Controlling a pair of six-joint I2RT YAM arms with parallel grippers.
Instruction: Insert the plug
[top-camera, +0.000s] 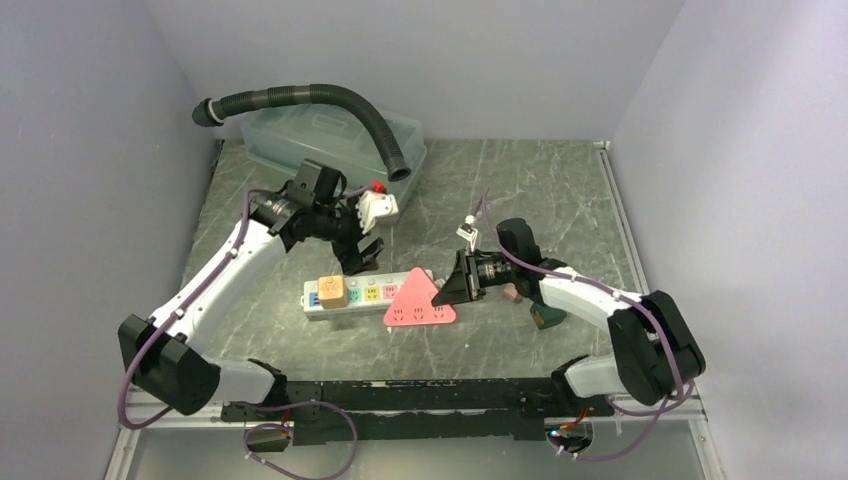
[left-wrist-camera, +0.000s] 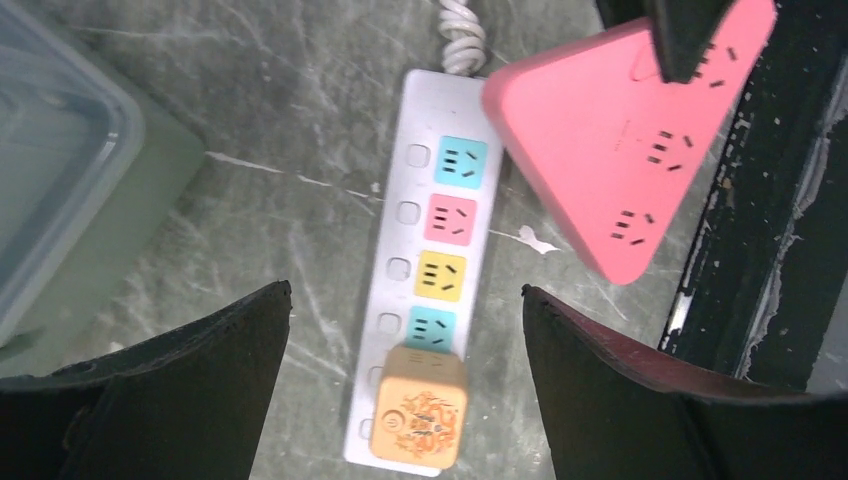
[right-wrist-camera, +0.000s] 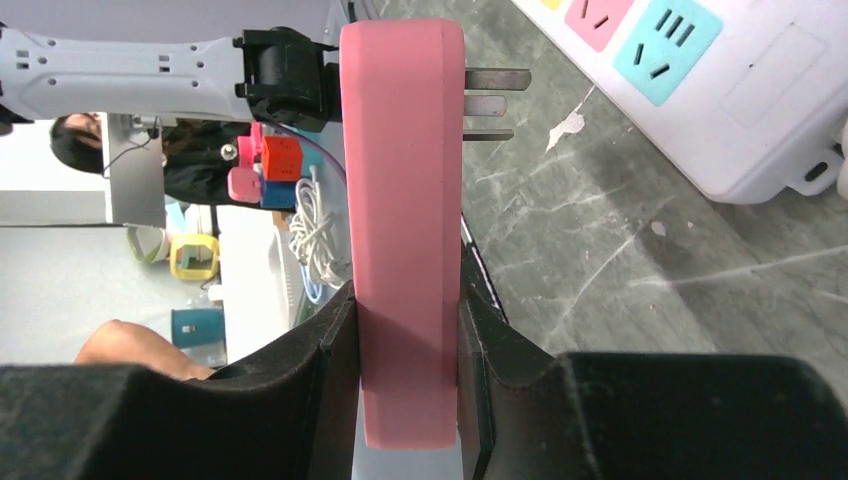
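A white power strip with coloured sockets lies on the table, its pale cube adapter on the left end. My right gripper is shut on the edge of a pink triangular plug, held upright on its side in the right wrist view. Metal prongs stick out of it sideways, apart from any socket. From above, the pink plug covers the strip's right end. My left gripper stands open above the strip, nothing between its fingers.
A translucent storage box stands at the back left, under a black hose. A green object lies near the right arm. The front and back right of the table are mostly free.
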